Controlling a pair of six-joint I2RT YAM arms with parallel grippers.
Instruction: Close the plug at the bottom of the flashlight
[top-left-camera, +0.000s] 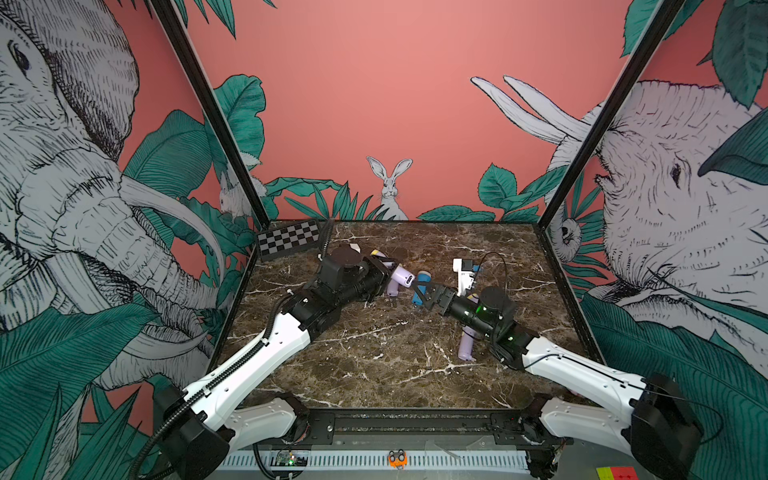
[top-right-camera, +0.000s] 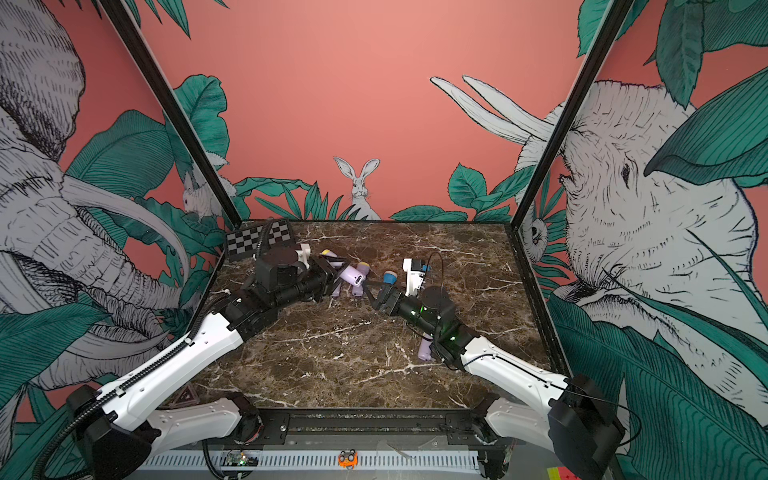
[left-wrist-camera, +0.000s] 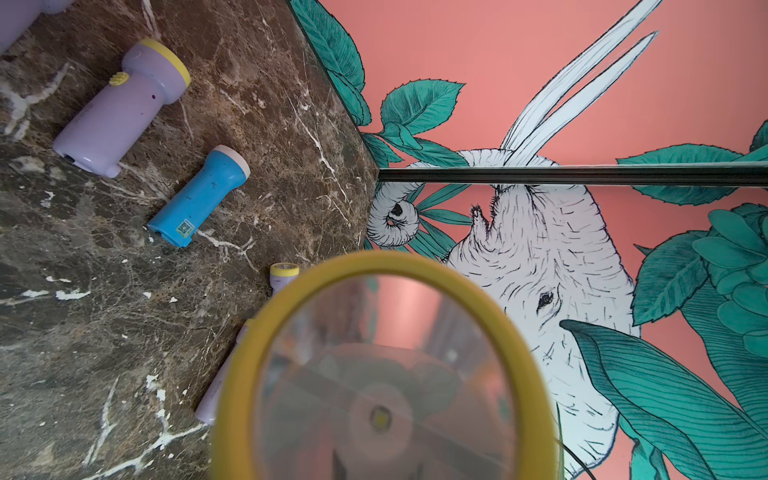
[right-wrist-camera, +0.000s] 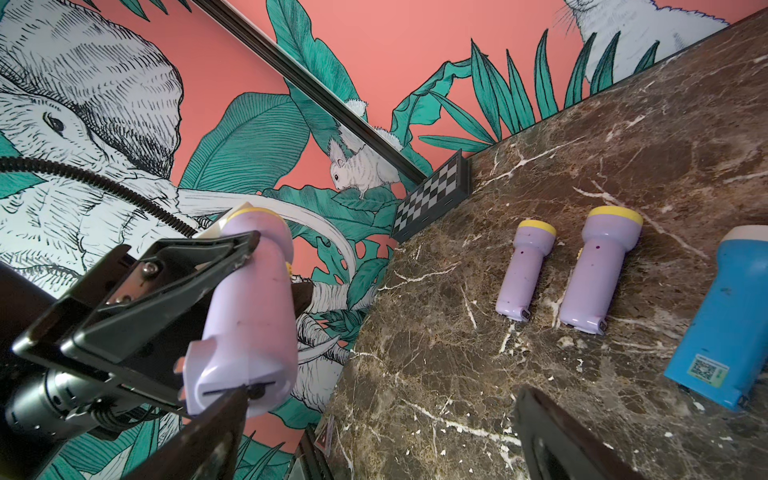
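A lavender flashlight with a yellow rim (right-wrist-camera: 252, 320) is held in the air, my left gripper (top-left-camera: 390, 270) shut around its body. Its lens (left-wrist-camera: 384, 360) fills the lower middle of the left wrist view. The bottom end tilts toward my right arm. On that end a dark slit (right-wrist-camera: 257, 391) shows, and a small lavender plug tab (right-wrist-camera: 196, 368) juts out at its side. Just right of the bottom end in the top views is my right gripper (top-left-camera: 424, 294). It is open and empty, its blurred fingers (right-wrist-camera: 560, 436) apart at the foot of the right wrist view.
Two lavender flashlights (right-wrist-camera: 601, 268) lie side by side on the marble table, a blue one (right-wrist-camera: 724, 316) to their right. More lavender ones, including one (top-left-camera: 466, 344) near my right arm, lie farther right. A checkered board (top-left-camera: 288, 240) sits at the back left. The front middle is clear.
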